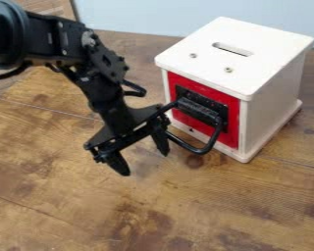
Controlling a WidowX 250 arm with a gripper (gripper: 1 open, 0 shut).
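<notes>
A white wooden box [269,69] with a slot in its top stands at the right, its red front panel [186,85] carrying a black part with a black loop handle [206,147] hanging out toward the lower left. My black gripper [140,157] hangs open just left of that handle, low over the table, with nothing seen between its fingers. Whether it touches the handle is unclear.
The wooden table [160,211] is clear in front and at the lower left. A pale wall runs along the back behind the box.
</notes>
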